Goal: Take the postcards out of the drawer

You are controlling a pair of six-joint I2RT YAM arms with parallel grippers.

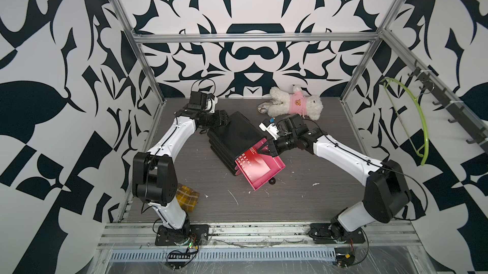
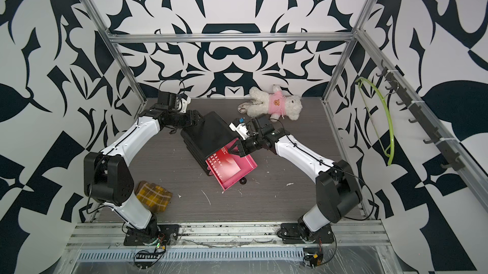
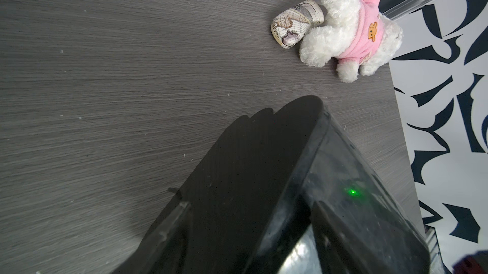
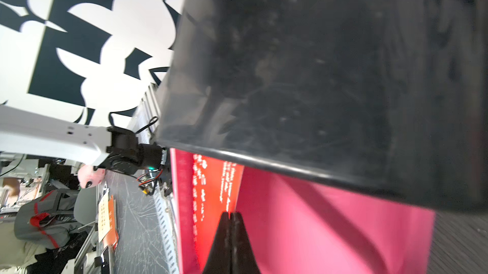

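A black cabinet (image 1: 233, 134) stands on the table with its pink drawer (image 1: 277, 164) pulled out toward the front right. Inside the drawer a red postcard (image 1: 247, 166) with white writing lies along the left side; glare whitens part of it. Over the drawer, my right gripper is shut, its fingertips close to the card's edge with nothing visible between them. Whether they touch the card I cannot tell. At the cabinet's back left, my left gripper is open, with the cabinet's dark top edge between its fingers.
A white plush toy (image 1: 300, 103) in a pink shirt lies at the back beside a map-patterned object (image 3: 297, 23). A yellow checked cloth (image 2: 153, 196) is near the left arm's base. A small black round object (image 1: 272, 181) sits by the drawer. The front right table is clear.
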